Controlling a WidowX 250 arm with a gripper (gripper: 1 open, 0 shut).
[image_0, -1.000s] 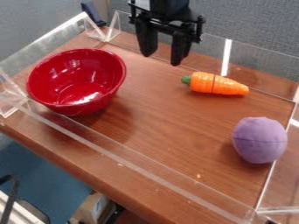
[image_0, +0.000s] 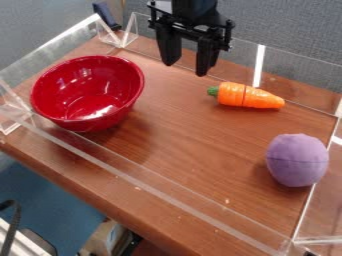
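My black gripper (image_0: 187, 52) hangs at the top middle, above the back of the wooden table, its fingers apart and empty. A red bowl (image_0: 87, 93) sits at the left. An orange toy carrot (image_0: 247, 96) with a green top lies right of and below the gripper. A purple ball (image_0: 297, 160) rests at the right.
Clear low walls border the wooden tabletop (image_0: 181, 160) on its sides. The middle of the table between bowl, carrot and ball is bare. A grey partition stands behind.
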